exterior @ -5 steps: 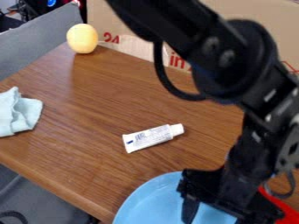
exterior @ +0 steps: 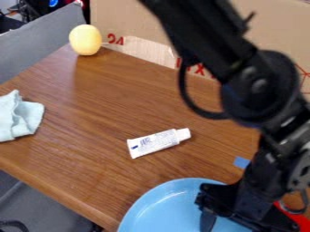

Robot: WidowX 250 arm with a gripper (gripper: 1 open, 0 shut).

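Observation:
My gripper point(exterior: 224, 201) is low at the bottom right, over the right part of a blue plate point(exterior: 158, 210). It is open; its fingertips are dark and partly hard to make out against the plate. A white tube point(exterior: 158, 142) lies on the wooden table point(exterior: 103, 109) above the plate. A pale yellow egg-shaped object point(exterior: 85, 40) stands at the far back left of the table. A light blue cloth point(exterior: 17, 117) lies at the left edge.
A cardboard box point(exterior: 145, 23) runs along the back. A red object point(exterior: 295, 220) sits at the lower right, partly hidden by the arm. The middle of the table is clear except for the white tube.
The arm and gripper have shifted to the right, uncovering more table near the right side. The tube, plate, cloth and yellow object have not moved.

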